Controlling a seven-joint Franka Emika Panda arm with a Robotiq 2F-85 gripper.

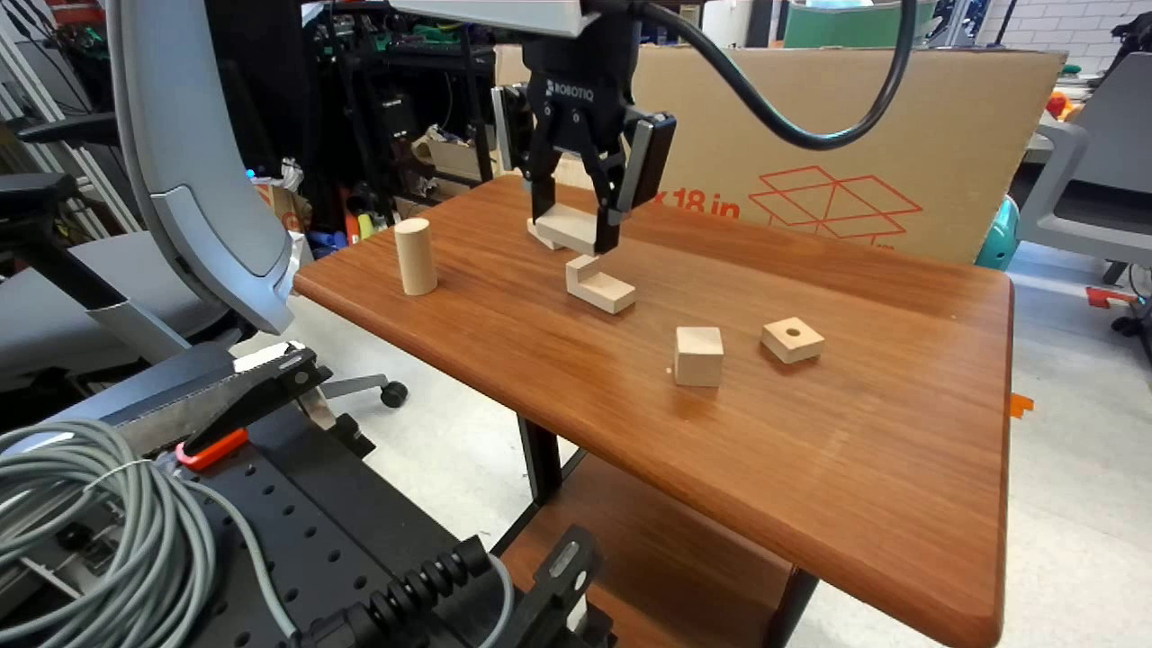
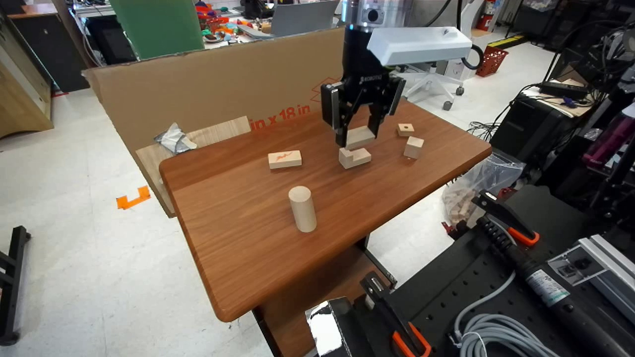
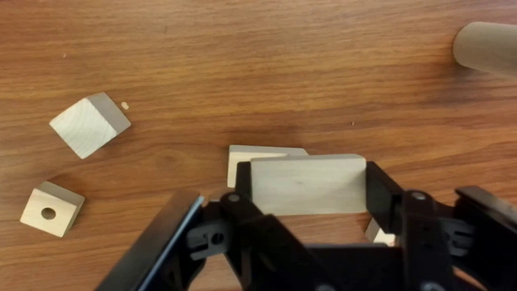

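My gripper [image 1: 575, 225] is shut on a pale rectangular wooden block [image 3: 308, 185], held by its two ends. In exterior view 2 the held block [image 2: 360, 137] hangs above the table, just over an L-shaped wooden block [image 2: 355, 157]. Seen from the wrist, the held block covers most of the L-shaped block [image 3: 264, 151]; whether the two touch cannot be told. A flat block with a reddish mark [image 2: 284, 159] lies on the table near the cardboard, mostly hidden behind the held block and finger in exterior view 1.
An upright wooden cylinder [image 1: 416, 257] stands near the table's left end. A wooden cube [image 1: 698, 356] and a square block with a hole [image 1: 793, 339] lie towards the right. Cardboard [image 2: 238, 95] lines the back edge. Much of the wooden table [image 1: 864, 464] is bare.
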